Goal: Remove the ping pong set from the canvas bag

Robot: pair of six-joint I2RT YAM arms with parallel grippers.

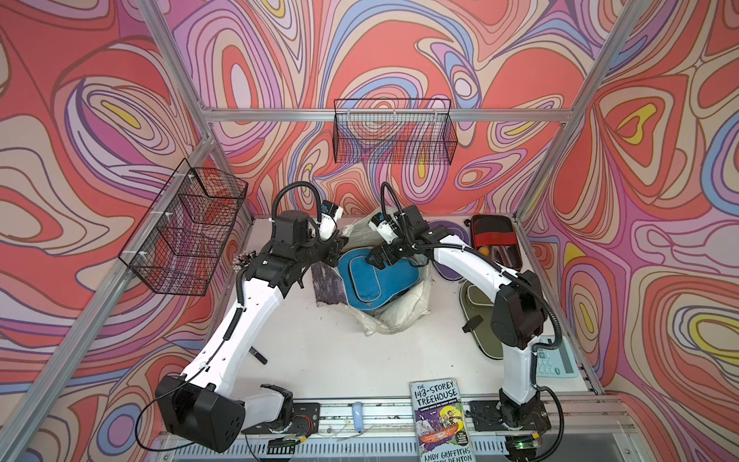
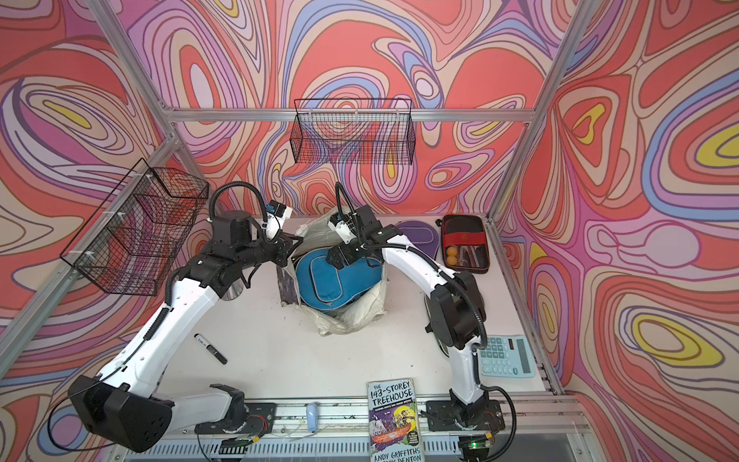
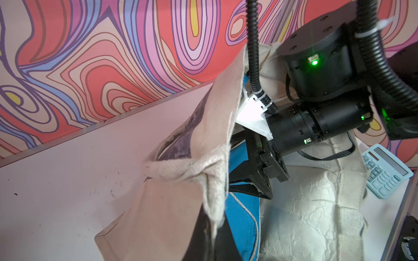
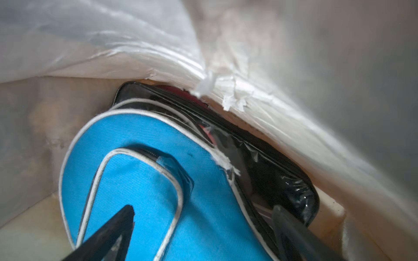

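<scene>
The pale canvas bag [image 1: 396, 312] lies open at the table's middle, holding a blue padded case [image 2: 354, 281] with white piping and, beneath it in the right wrist view, a black glossy case [image 4: 283, 191]. My left gripper is shut on the bag's left rim, whose knotted fabric [image 3: 191, 169] runs down to its fingertips. My right gripper is open inside the bag's mouth, over the blue case, with one finger over that case and the other over the black glossy one beside it. The red-black case on the right holds orange ping pong balls.
A red-black case [image 2: 465, 231] with orange balls, a purple case [image 2: 415, 238], a calculator [image 2: 504, 355] and an olive case [image 1: 485, 338] line the right. A marker [image 2: 210, 348] lies left, a book [image 1: 438, 419] at the front. Wire baskets hang above. The front-middle table is clear.
</scene>
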